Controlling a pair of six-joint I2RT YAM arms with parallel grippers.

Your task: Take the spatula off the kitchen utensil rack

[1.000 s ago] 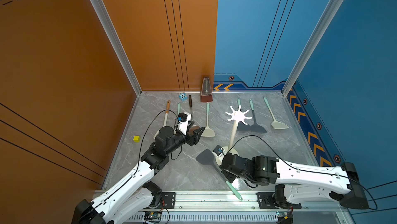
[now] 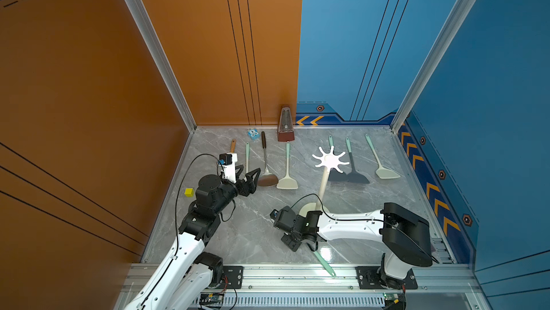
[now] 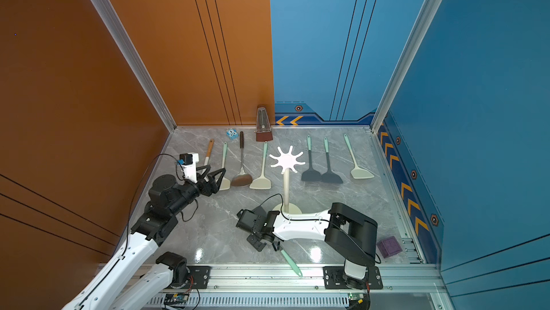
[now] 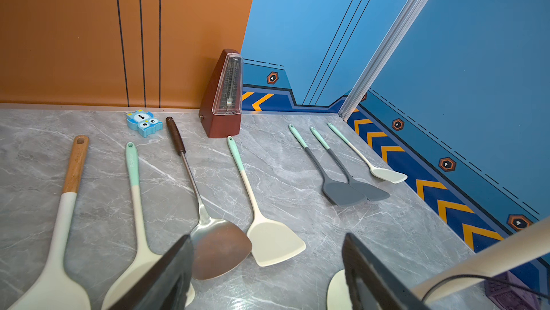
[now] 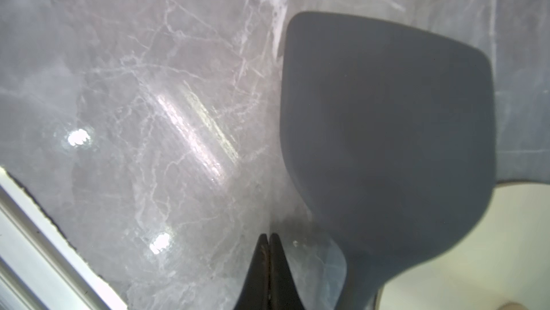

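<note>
A grey spatula with a green handle [image 3: 291, 263] lies on the table near the front edge; its grey blade [image 5: 389, 132] fills much of the right wrist view. My right gripper is shut beside that blade, nothing between its fingers. The utensil rack [image 2: 330, 160], a white star-shaped top on a post, stands mid-table with no utensil hanging from it. My left gripper is open and empty, left of the rack, above the table. Ahead of it lie a cream spatula [image 4: 273, 242] and a brown-bladed turner [image 4: 220, 247].
Several more spatulas lie along the back, among them a wooden-handled one [image 4: 74, 167] and a cream one [image 2: 386, 173] at right. A metronome [image 2: 285, 125] stands at the back wall. A yellow cube [image 2: 189, 192] sits left. The front-left table is clear.
The left gripper has moved left, away from the rack. The right arm has folded and its gripper has moved left and down, now covering the grey blade in the top left view.
</note>
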